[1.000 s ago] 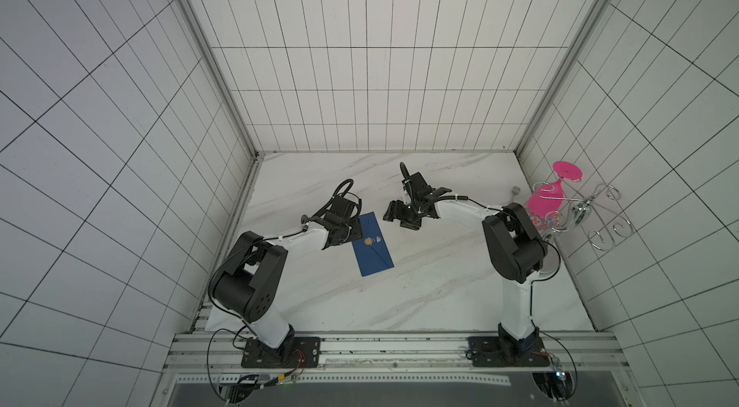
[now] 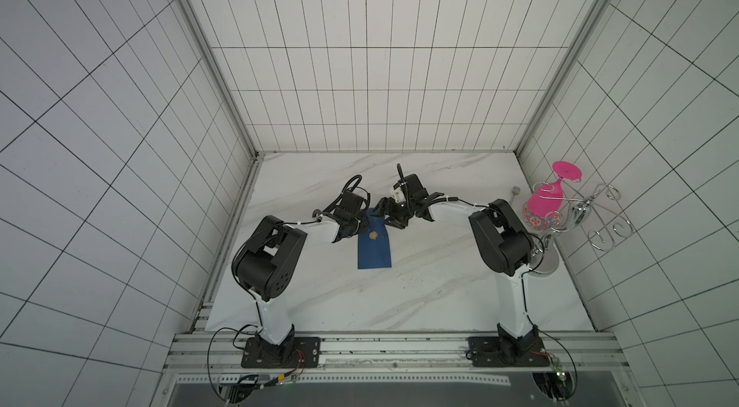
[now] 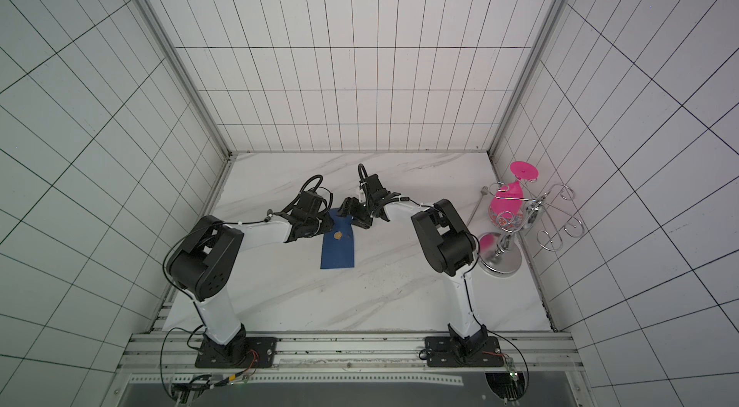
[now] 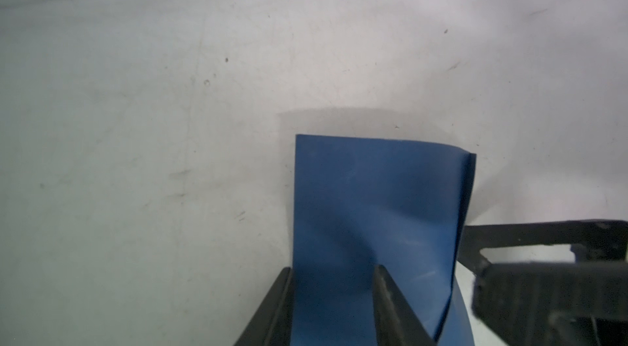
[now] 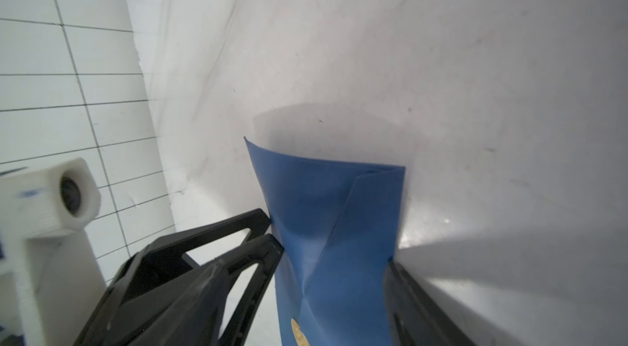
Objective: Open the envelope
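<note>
The blue envelope [image 2: 374, 253] with a gold seal [image 3: 338, 235] lies upright-aligned on the white table, flap side up. My left gripper is part open over the envelope's upper part. My right gripper stands part open at the envelope's top end, its fingers either side of the blue paper near one edge. In the left wrist view that edge curls up slightly against the other gripper. Whether either grips the paper cannot be told.
A chrome stand [image 2: 581, 214] with pink pieces [image 3: 508, 199] stands at the far right. The table around the envelope is clear, with tiled walls on three sides.
Both arms have moved inward, my right gripper onto the envelope's top. The envelope has turned straighter and shifted slightly up the table.
</note>
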